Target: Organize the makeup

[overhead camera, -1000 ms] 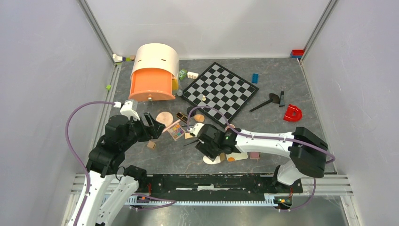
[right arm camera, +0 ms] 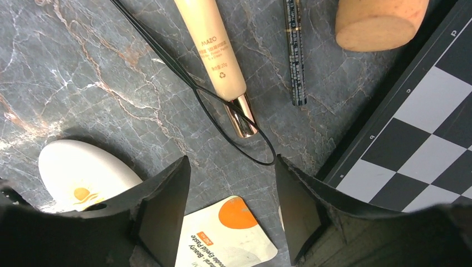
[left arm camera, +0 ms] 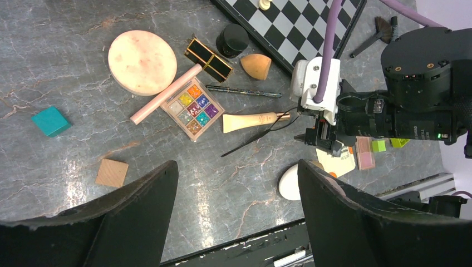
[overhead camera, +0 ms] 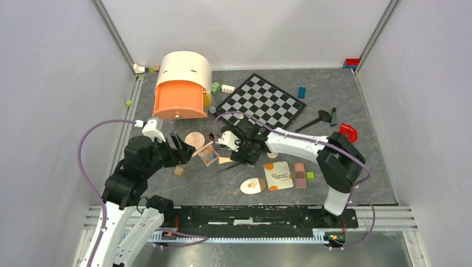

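My right gripper hangs part open above the table, its fingertips apart, with nothing gripped that I can see. Beneath it lie a beige cream tube with a copper cap and a thin black looped cord crossing that cap; one end of the loop appears by the right fingertip. A black pencil, an eyeshadow palette, a pink tube, a round powder puff, a gold-black case and a sponge lie nearby. My left gripper stands wide open and empty at the left.
The cream organizer has its orange drawer pulled out at the back left. A chessboard covers the back middle. Near the front are a white oval item, an eyelid-paste packet and a pink palette.
My right arm has moved back from over the white oval item, uncovering it and the packet, and now covers the sponge. The left arm has stayed still.
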